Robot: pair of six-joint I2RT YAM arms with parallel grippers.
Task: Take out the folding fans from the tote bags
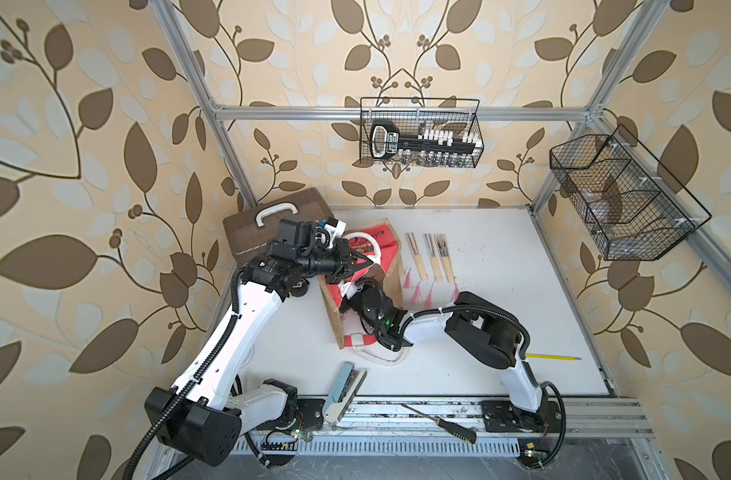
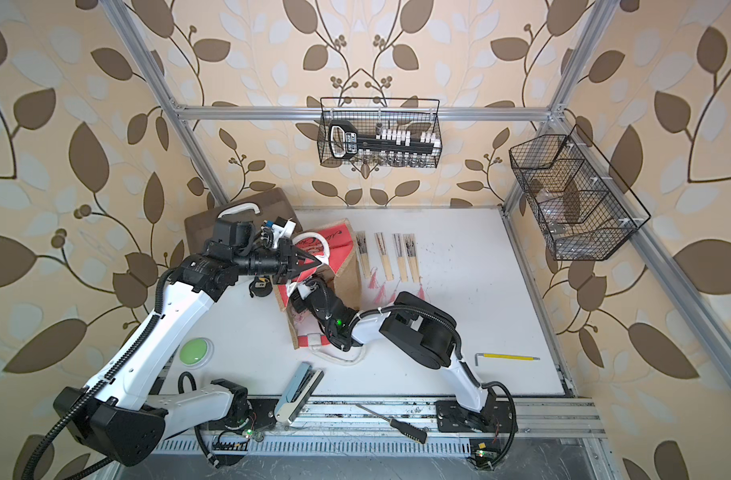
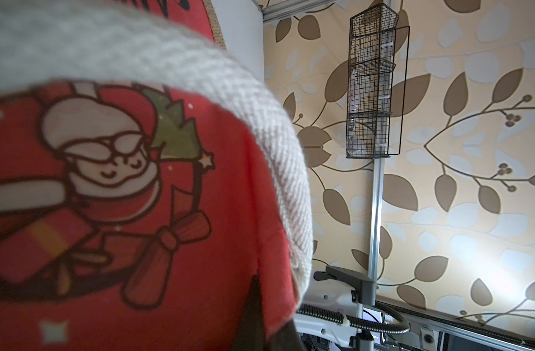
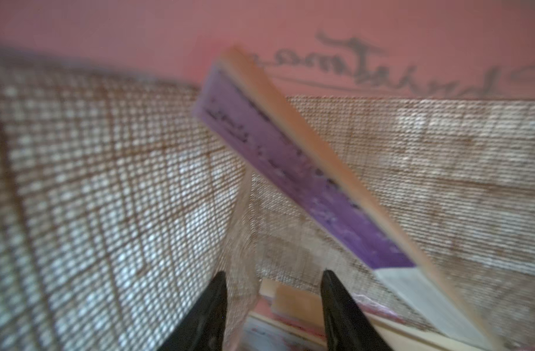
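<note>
A red and tan tote bag (image 1: 385,249) lies on the table with its mouth toward the front. My left gripper is shut on the bag's red cloth edge, beside the white handle (image 3: 273,158). Inside the bag, my right gripper has its fingers apart with nothing gripped between them. Beyond those fingertips lie stacked fans (image 4: 296,304) at the bag's bottom, partly hidden. A purple folding fan (image 4: 314,181) leans diagonally against the burlap inside. Several folded fans (image 2: 384,256) rest on the table right of the bag.
Left of the bag's far end is a brown case (image 1: 245,228). A blue stapler (image 1: 341,392) and a screwdriver (image 1: 445,424) lie by the front rail. The yellow hex key (image 1: 553,357) is at right. Table space right of the fans is clear.
</note>
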